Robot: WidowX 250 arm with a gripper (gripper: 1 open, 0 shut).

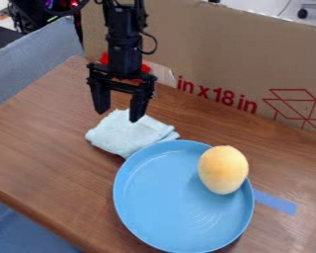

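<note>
My black gripper (119,103) hangs open above a folded pale cloth (127,134), its two fingers apart and pointing down, with nothing visible between them. To the right of and nearer than the cloth is a blue plate (168,208), with a round pale yellow object (223,168) on its right side. A red object (143,66) is partly hidden behind my gripper.
A cardboard box wall (240,54) closes off the back. Grey padding (23,69) lines the left edge. Blue tape (276,203) lies right of the plate. The wooden table (48,148) is clear at the left and far right.
</note>
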